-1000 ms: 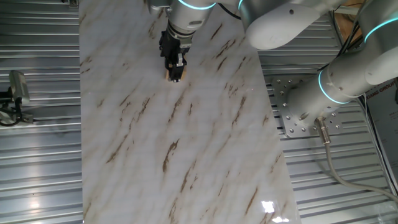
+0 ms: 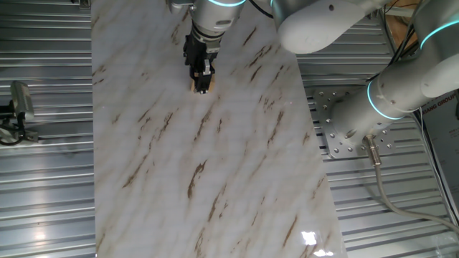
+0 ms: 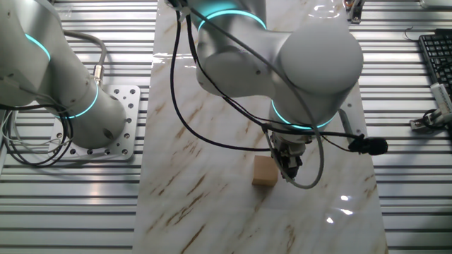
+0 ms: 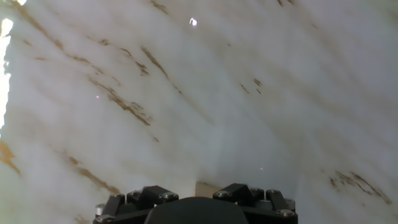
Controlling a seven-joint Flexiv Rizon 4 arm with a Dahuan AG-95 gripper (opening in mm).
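Note:
A small tan block (image 3: 265, 171) shows beside the gripper in exterior view 2, over the marble-patterned board. My gripper (image 2: 203, 90), black and pointing down, is right at the block, covering most of it in exterior view 1; only slivers of tan show around the fingers. At the bottom of the wrist view, a corner of the block (image 4: 206, 188) peeks out past the dark gripper body, between the two finger linkages. The fingertips themselves are hidden there, so whether they press on the block cannot be told.
The marble-patterned board (image 2: 215, 165) is otherwise bare, with wide free room in front of the gripper. Slatted metal (image 2: 46, 186) borders it. A dark cable (image 3: 205, 137) loops beside the arm. A keyboard (image 3: 438, 56) lies off the board.
The arm's upper links have shifted very slightly upward in exterior view 1 over the last second. The gripper has stayed almost in place at the block.

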